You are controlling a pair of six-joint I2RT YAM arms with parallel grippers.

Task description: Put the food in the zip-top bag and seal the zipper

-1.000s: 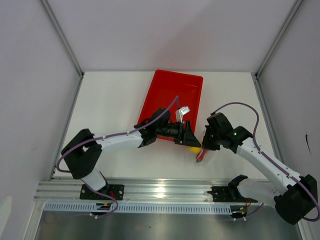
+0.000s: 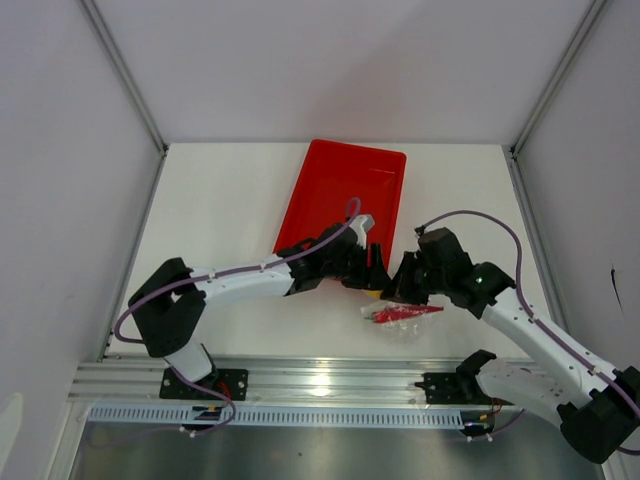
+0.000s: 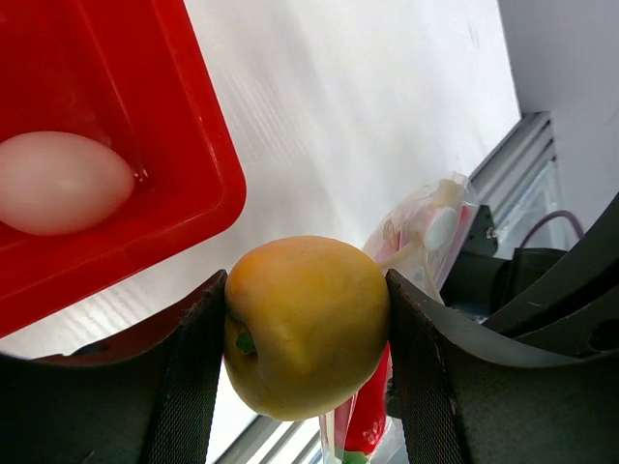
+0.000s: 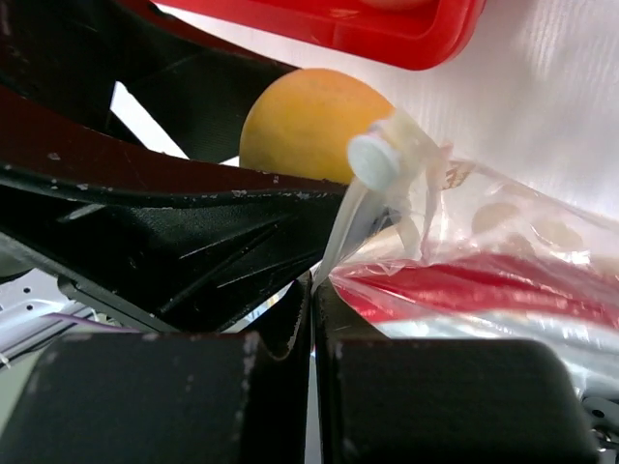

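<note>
An orange-yellow round fruit is pinched between the fingers of my left gripper. The clear zip top bag hangs from my right gripper, which is shut on the thin film near its opening. A red chili-like food lies inside the bag, its green end showing in the left wrist view. The bag's white slider sits right beside the fruit in the right wrist view. From above, the bag with the red food spreads below both grippers; the fruit is mostly covered by them.
A red tray stands behind the left arm, with a pale egg inside near its corner. White table is clear at the left and far right. A metal rail runs along the front edge.
The bag has swung round, its red food now lying sideways to the right instead of hanging downward. Both grippers shifted slightly, staying close together, fruit still held.
</note>
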